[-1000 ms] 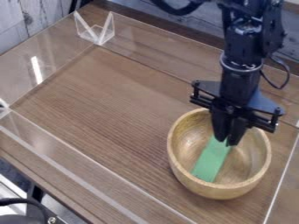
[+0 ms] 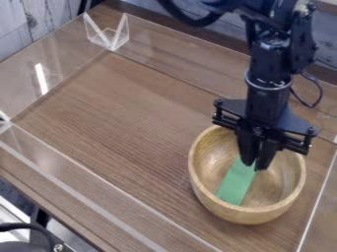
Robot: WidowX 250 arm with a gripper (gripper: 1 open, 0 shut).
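The black gripper [image 2: 261,148] points down over a wooden bowl [image 2: 218,202] at the lower right of the camera view. Inside the bowl a green elongated object [image 2: 237,185] lies tilted, its upper end at the gripper's fingertips, partly hidden by them. Whether the fingers are closed on it cannot be told.
A brown wooden table top [image 2: 112,113] fills most of the view, clear to the left. A small clear plastic object [image 2: 108,32] sits at the back left. A dark object shows at the bottom left corner.
The gripper and green object are almost where they were, with only a very slight shift.
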